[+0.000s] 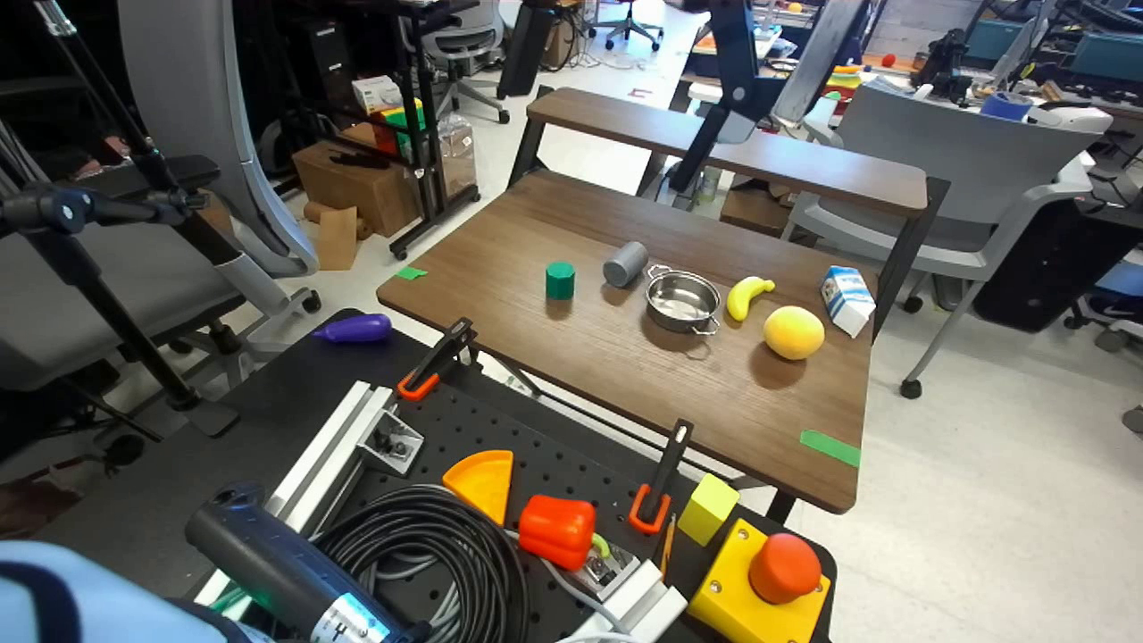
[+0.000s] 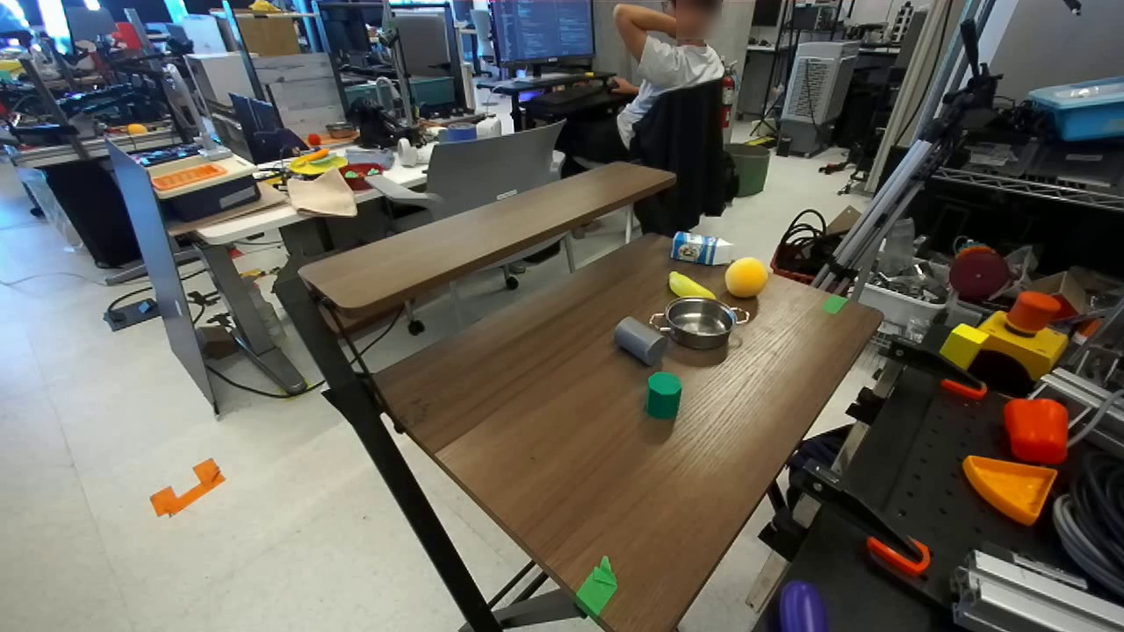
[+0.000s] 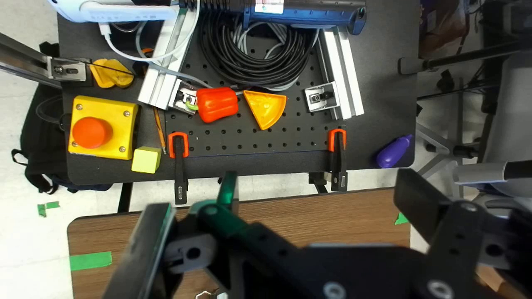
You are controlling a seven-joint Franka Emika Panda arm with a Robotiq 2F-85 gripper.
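High above the far side of the table in exterior view 1, my gripper [image 1: 600, 141] stands open, its two fingers wide apart and nothing between them. On the brown table [image 1: 482, 252] a green cylinder [image 1: 559, 280] stands upright, and a grey cylinder [image 1: 626, 263] lies on its side. To their right comes a small silver pot [image 1: 682, 300] with two handles, seemingly empty. A yellow banana [image 1: 747, 298], a round yellow fruit [image 1: 794, 332] and a blue-and-white carton [image 1: 847, 300] lying on its side are farther right. The gripper hides most of the tabletop in the wrist view.
A raised shelf [image 2: 495, 237] runs along the table's far edge. Beside the table, a black bench carries clamps, coiled cable [image 1: 429, 557], a red pepper [image 1: 557, 530], an orange wedge [image 1: 482, 482], a purple eggplant [image 1: 355, 328] and an emergency button [image 1: 785, 568]. The table's left part is clear.
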